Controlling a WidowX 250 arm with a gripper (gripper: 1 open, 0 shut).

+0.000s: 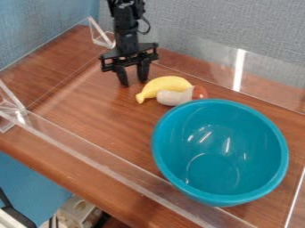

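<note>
The black gripper [131, 71] hangs low over the wooden table at the back, its fingers pointing down and spread apart, just left of a yellow banana [163, 85]. A pale, whitish oblong item [173, 97] lies against the banana's front side, with a small red object [199, 93] at its right, partly hidden. A large teal bowl [219, 152] sits at the front right, empty.
Clear plastic barriers [143, 187] run along the table's edges. The left and middle of the wooden tabletop [84, 107] are clear. Grey and blue padded walls stand behind.
</note>
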